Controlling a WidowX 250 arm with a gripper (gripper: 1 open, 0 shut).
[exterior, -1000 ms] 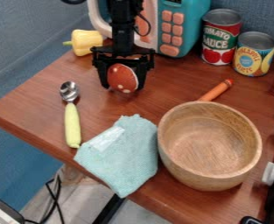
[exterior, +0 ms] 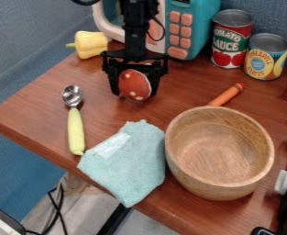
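Note:
The black gripper (exterior: 135, 66) is at the back middle of the wooden table, its fingers around a red-orange ball-like object (exterior: 135, 85) with a pale mark. Whether the fingers grip it or just stand around it is hard to tell. A wooden bowl (exterior: 219, 161) stands at the front right, with a light blue cloth (exterior: 121, 165) to its left.
A scoop with a yellow handle (exterior: 76, 128) lies at the left. An orange stick (exterior: 224, 96) lies behind the bowl. A toy microwave (exterior: 182, 27), a yellow object (exterior: 88, 44), a tomato sauce can (exterior: 230, 41) and another can (exterior: 266, 60) stand at the back. The centre is fairly clear.
The gripper and the red object have shifted slightly to the right, and the object sits a little differently between the fingers. The rest is unchanged.

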